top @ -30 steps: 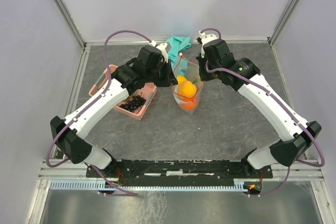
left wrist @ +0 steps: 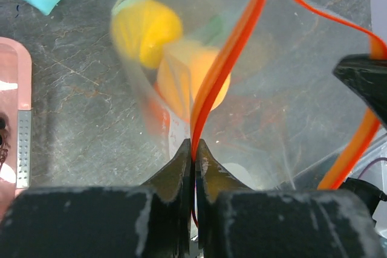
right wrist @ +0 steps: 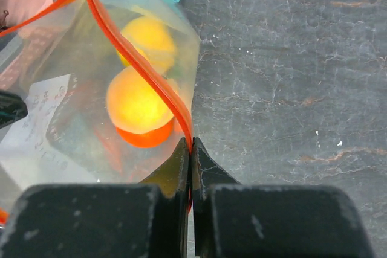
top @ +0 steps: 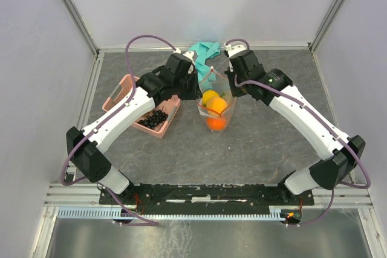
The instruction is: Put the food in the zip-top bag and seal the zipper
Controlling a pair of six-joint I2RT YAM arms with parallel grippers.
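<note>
A clear zip top bag (top: 206,113) with an orange zipper rim hangs between my two grippers, its mouth spread apart. Inside it lie a yellow fruit (left wrist: 145,31), an orange-coloured fruit (right wrist: 138,102) and a redder one (top: 216,124) lowest down; something green shows faintly through the plastic. My left gripper is shut on one side of the orange rim. On the opposite side, my right gripper is shut with the thin rim pinched between its fingertips.
A pink basket (top: 171,116) at the left holds dark grapes (top: 153,119). Behind the bag lies a teal cloth (top: 205,52). The grey table is clear to the right and in front.
The bag's mouth is wide, much as a second ago.
</note>
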